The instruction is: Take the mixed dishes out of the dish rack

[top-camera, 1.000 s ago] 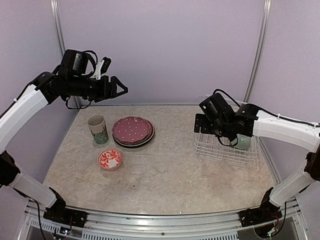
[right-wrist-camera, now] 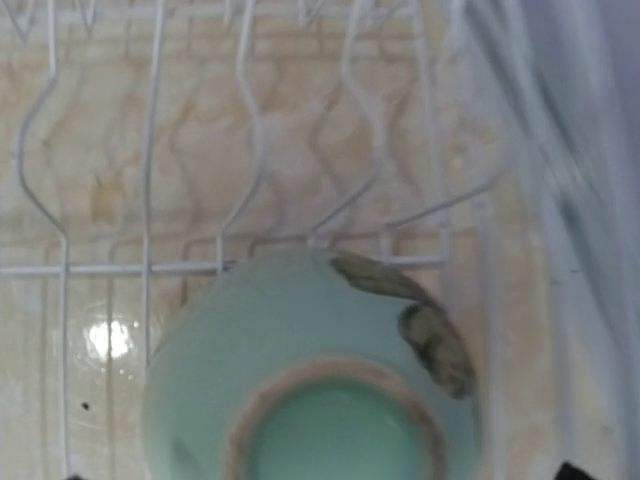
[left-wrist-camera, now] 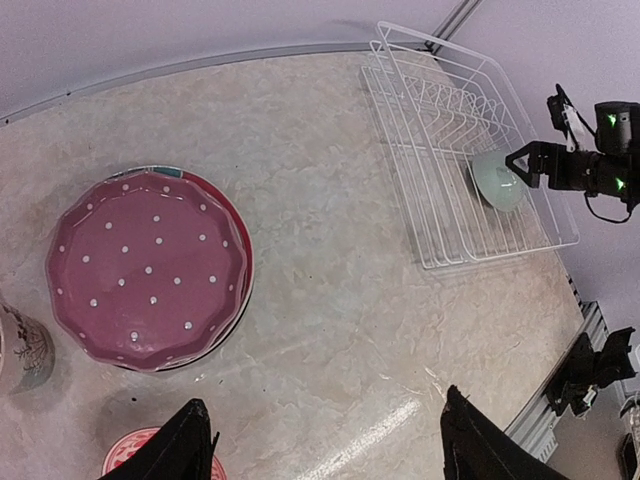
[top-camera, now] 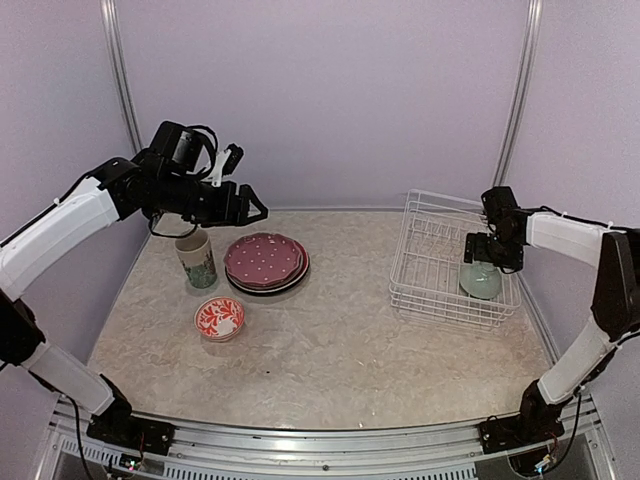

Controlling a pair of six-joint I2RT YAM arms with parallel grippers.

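Note:
A pale green bowl (top-camera: 481,281) leans in the white wire dish rack (top-camera: 408,270), its foot ring and a leaf-like mark facing up in the right wrist view, where the bowl (right-wrist-camera: 300,310) fills the lower middle. Over the rack my right gripper (top-camera: 473,247) hangs just above the bowl, open and empty. My left gripper (top-camera: 258,208) floats above the stacked plates; its fingers (left-wrist-camera: 178,445) stand apart with nothing between them. The top plate (top-camera: 263,258) is dusty red with white dots. A red-and-white patterned bowl (top-camera: 219,317) and a tall decorated cup (top-camera: 196,258) stand beside the stack.
The middle and front of the marbled table (top-camera: 340,340) are clear. Close behind and to the right of the rack stand the lilac walls (top-camera: 330,100). Only the green bowl shows in the rack.
The right gripper has swung rightward from the rack's left side to above the green bowl. My left gripper has drifted slightly right and down. The dishes have stayed put.

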